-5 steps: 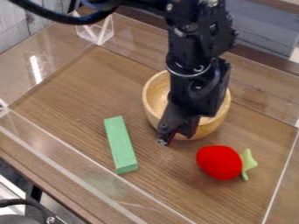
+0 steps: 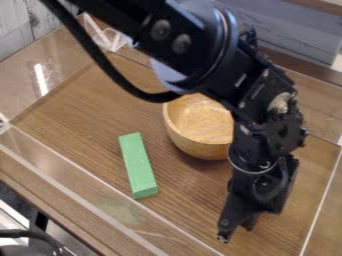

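My gripper (image 2: 251,208) is low over the wooden surface on the right, in front of a wooden bowl (image 2: 190,122), which the arm partly covers. The gripper looks shut. The red object with a green top seen earlier is hidden behind it, and I cannot tell whether anything is between the fingers.
A green bar (image 2: 138,164) lies on the wooden surface (image 2: 80,130) left of the gripper. The left and front of the surface are otherwise clear. A pale wall runs along the back.
My gripper has moved down and to the right, from over the bowl to where the red object lay, which is now hidden.
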